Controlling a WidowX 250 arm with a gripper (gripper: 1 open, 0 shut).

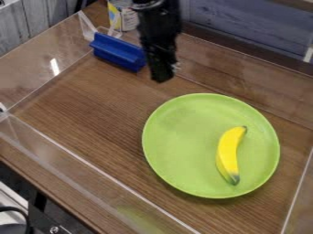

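Note:
My black gripper (162, 64) hangs over the back middle of the wooden table, beside a blue object (116, 53) at the upper left. It looks shut, with nothing visible between its fingers, though it is blurred. A green plate (171, 146) fills the front right, with a yellow banana (229, 155) lying on it.
A yellow and white container (119, 15) stands at the back behind the blue object. Walls bound the table at the back and left. The left and middle of the wooden surface (86, 119) are clear.

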